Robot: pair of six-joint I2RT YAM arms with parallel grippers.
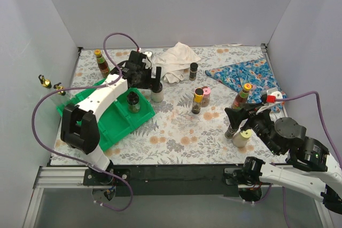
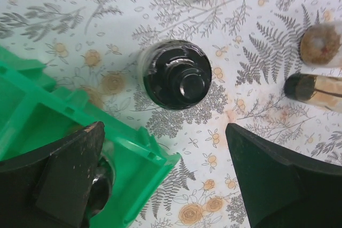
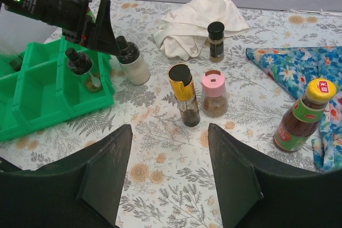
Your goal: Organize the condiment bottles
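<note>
The green divided tray (image 1: 111, 126) holds a dark-capped jar (image 1: 133, 101) in a back compartment. My open left gripper is raised above the tray's edge, over a white bottle with black cap (image 2: 174, 74) standing just outside it. My right gripper hangs at the right, part open and empty. Between them stand a yellow-banded shaker (image 3: 184, 97), a pink-lidded jar (image 3: 214, 97), a small black-capped jar (image 3: 216, 41) and a yellow-capped sauce bottle (image 3: 300, 118). Another sauce bottle (image 1: 102, 63) stands at the back left.
A white cloth (image 1: 173, 60) lies at the back, a blue floral cloth (image 1: 249, 74) at the right. Gold-topped bottles (image 1: 45, 82) stand by the left wall. A cream-lidded jar (image 1: 240, 140) sits near my right arm. The front middle of the table is clear.
</note>
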